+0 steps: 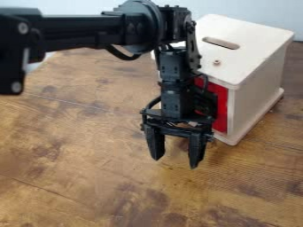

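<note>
My black gripper (175, 151) points down over the wooden table, its two fingers apart with nothing between them. Just behind it, at the right, stands a pale wooden box (256, 80) with a slot (221, 43) in its sloped top and a small knob (217, 63). A red panel (219, 111) on the box's front is partly hidden by my arm and gripper.
The table (83, 186) is bare across the front and left. A white surface shows at the back behind the arm, which spans the upper left of the view.
</note>
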